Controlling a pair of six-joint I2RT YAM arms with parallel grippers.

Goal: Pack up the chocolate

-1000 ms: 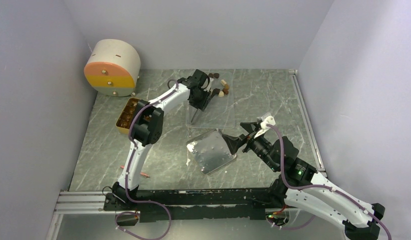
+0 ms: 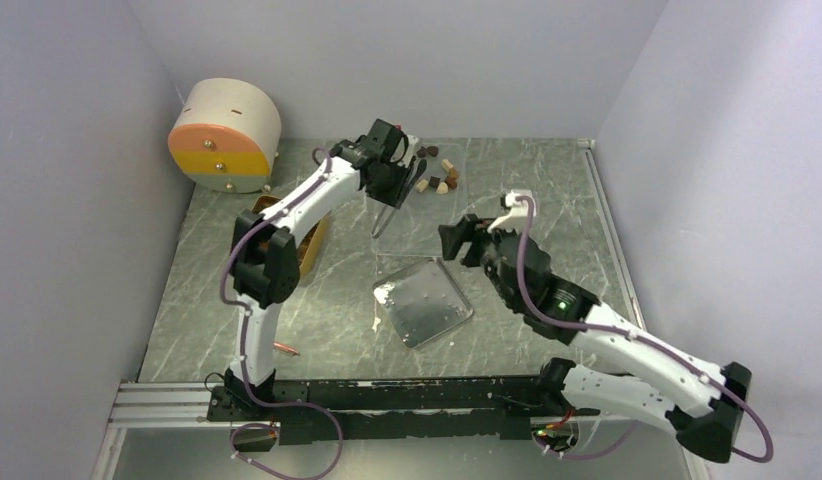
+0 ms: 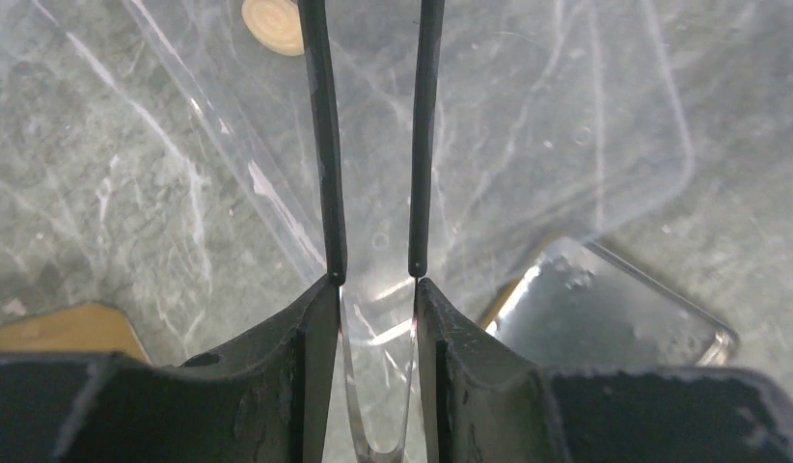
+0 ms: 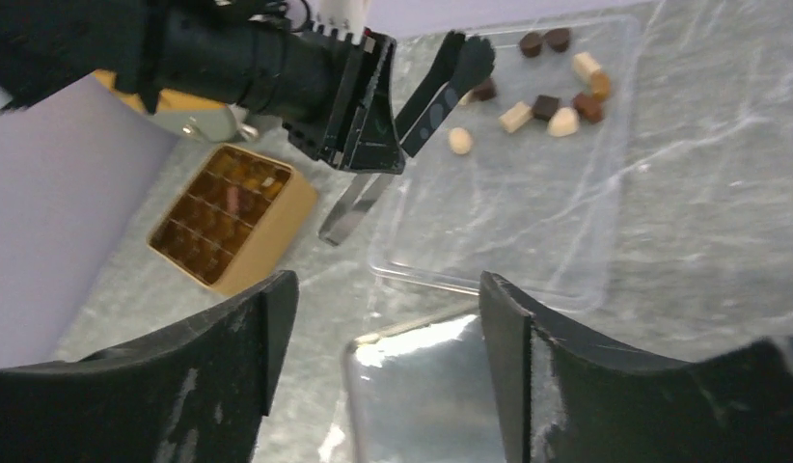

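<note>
My left gripper is shut on tongs (image 3: 325,145) with dark arms, held over the clear tray (image 3: 566,164) at the back centre. Several brown and cream chocolates (image 4: 562,122) lie in that tray; a pale round one (image 3: 272,24) shows near the tongs. The box (image 4: 291,207) with brown compartments sits left of the tray, partly hidden by my left arm in the top view. My right gripper (image 2: 457,245) stands part open above the front edge of the clear tray, with nothing seen between its fingers.
A metal tray (image 2: 422,305) lies in the front middle. A striped drawer cabinet (image 2: 224,135) stands back left. A thin reddish item (image 2: 286,349) lies front left. The table's right side is clear.
My left gripper has risen well up and moved slightly left with the tongs. My right arm has moved up toward the back, and its gripper's opening looks narrower.
</note>
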